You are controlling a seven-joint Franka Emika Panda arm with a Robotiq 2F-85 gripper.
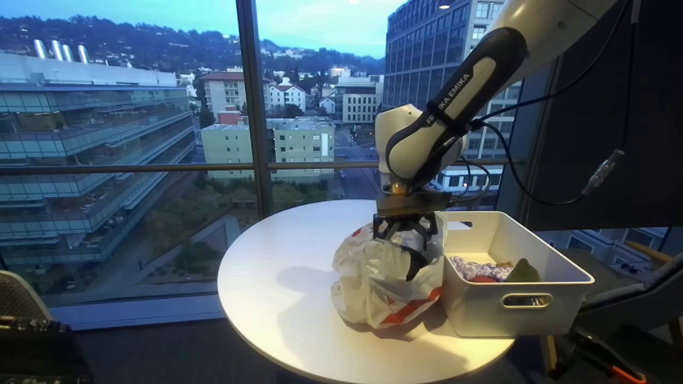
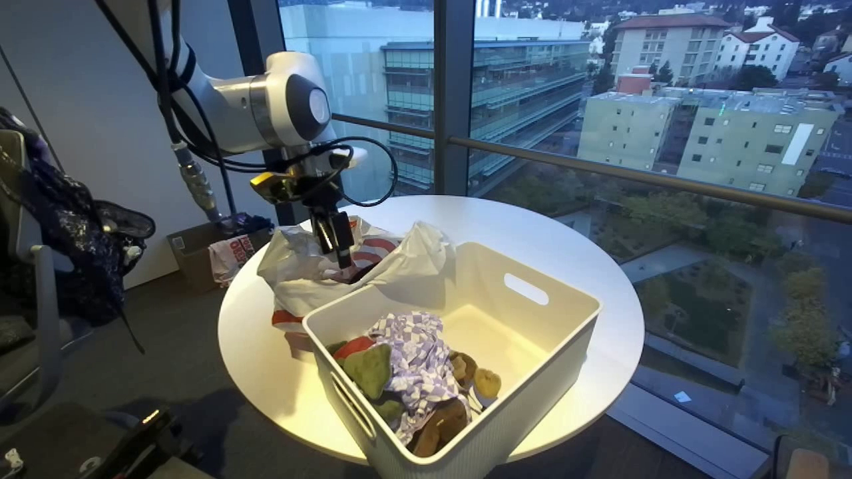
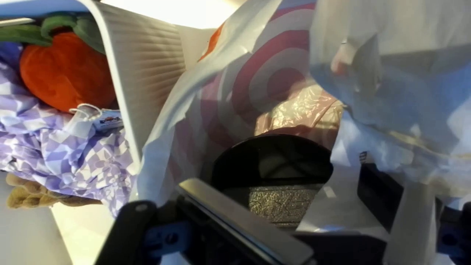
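Note:
A white plastic bag (image 1: 365,281) with red markings stands on the round table, its mouth facing up. My gripper (image 1: 403,238) is down at that mouth, open, with its fingers spread. In the wrist view, a dark rounded item (image 3: 273,159) with a textured, glinting band lies inside the bag, below and between the fingers. Behind it sits a shiny pinkish wrapped thing (image 3: 304,112). Neither appears gripped. Exterior view 2 shows the gripper (image 2: 343,259) partly inside the bag's opening, where its tips are hard to make out.
Right beside the bag is a white bin (image 2: 551,343) holding a purple-checked cloth (image 2: 411,351), a green plush piece (image 2: 369,368) and brown plush pieces. Its near wall borders the bag. The left part of the table (image 1: 275,262) is clear.

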